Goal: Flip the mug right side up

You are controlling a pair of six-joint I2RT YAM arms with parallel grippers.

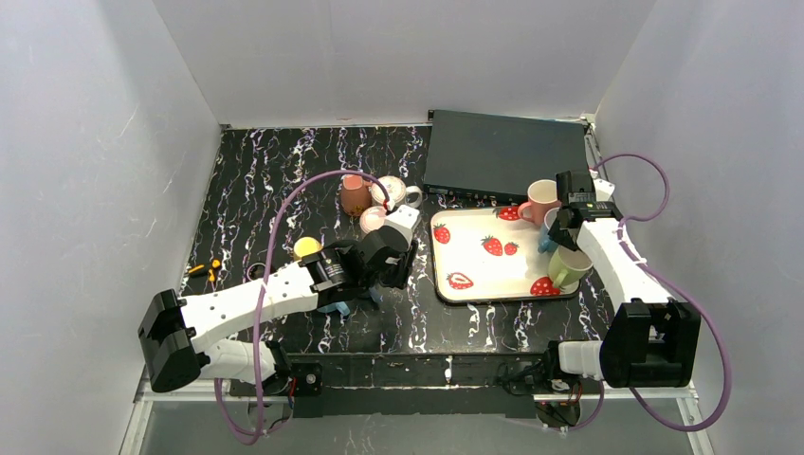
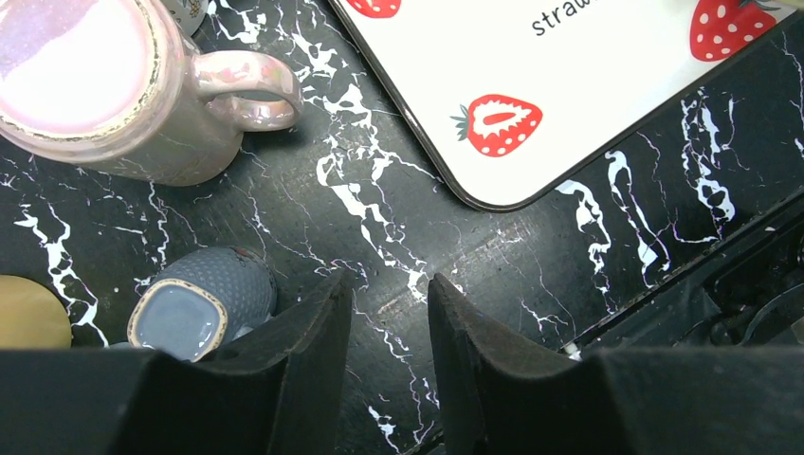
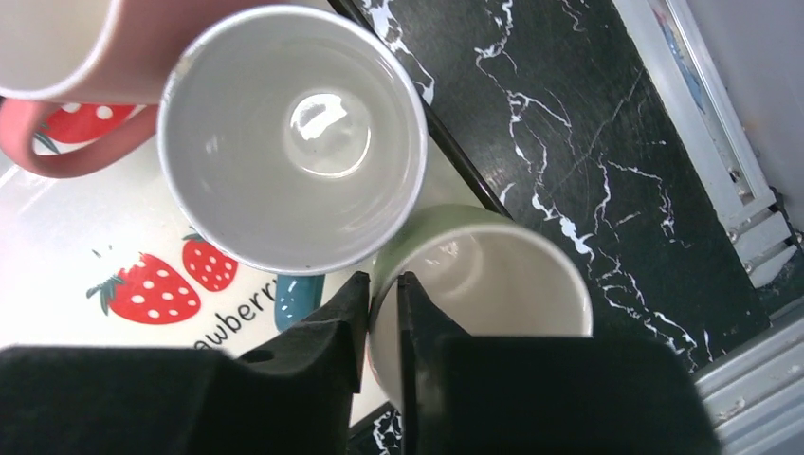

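A green mug (image 1: pixel 569 268) stands upright on the right of the strawberry tray (image 3: pixel 95 227), beside a blue mug (image 3: pixel 289 180) and a pink mug (image 1: pixel 540 201). My right gripper is at the green mug's rim, the fingertips close together on either side of it; how firmly they grip cannot be told. My left gripper hangs over bare table, fingertips a little apart, nothing visible between them. Left of the tray are several mugs showing their bottoms, among them a pink one (image 2: pixel 66 66), a blue-grey one (image 2: pixel 190 303) and a yellow one (image 1: pixel 306 245).
A dark flat box (image 1: pixel 502 152) lies behind the tray. The tray's left and middle are clear. Yellow-handled tools (image 1: pixel 203 268) lie at the far left. Walls enclose the table on the back and sides.
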